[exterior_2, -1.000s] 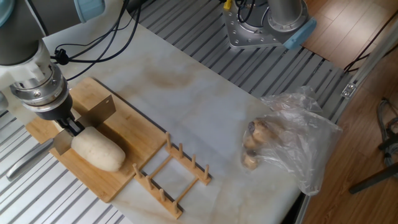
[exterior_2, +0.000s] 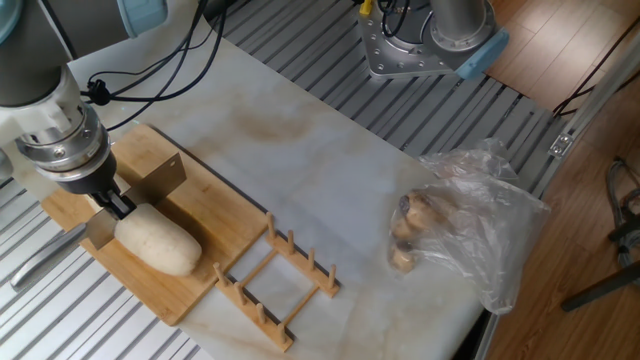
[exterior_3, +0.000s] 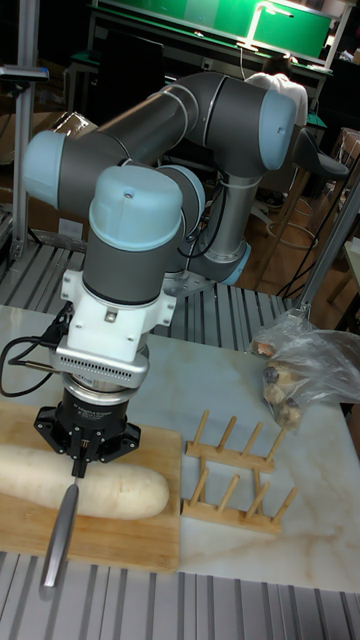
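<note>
A cleaver-like knife is held upright across a white radish (exterior_2: 160, 240) on the wooden cutting board (exterior_2: 215, 215). My gripper (exterior_2: 120, 206) points down at the knife's blade (exterior_2: 162, 180) and looks shut on its upper edge. The knife's handle (exterior_3: 61, 537) sticks out toward the near side of the board. In exterior view 3 the radish shows on both sides of my gripper (exterior_3: 80, 466). Whether the blade has cut into the radish, and how deep, is hidden by the gripper and the radish itself.
A wooden peg rack (exterior_2: 262, 285) stands right beside the board. Farther right lies a clear plastic bag (exterior_2: 480, 225) with several brownish lumps (exterior_2: 405, 235) at its opening. Between them and behind the board, the marbled tabletop (exterior_2: 320, 190) is clear.
</note>
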